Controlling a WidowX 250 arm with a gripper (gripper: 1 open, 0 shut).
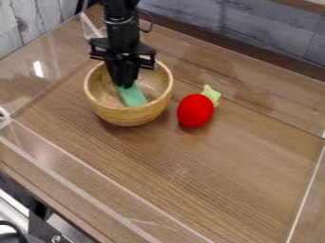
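My black gripper (124,62) hangs over a wooden bowl (101,106) at the upper middle, its fingertips at the bowl's back part. A green object (132,97) lies in the bowl just below the fingertips. The gripper looks shut; whether anything is between the fingers is hard to tell at this size.
A red ball-like object (196,110) sits just right of the bowl, with a small light green piece (211,93) behind it. The wooden table (216,190) is clear at the front and right. A wall edge runs along the far left.
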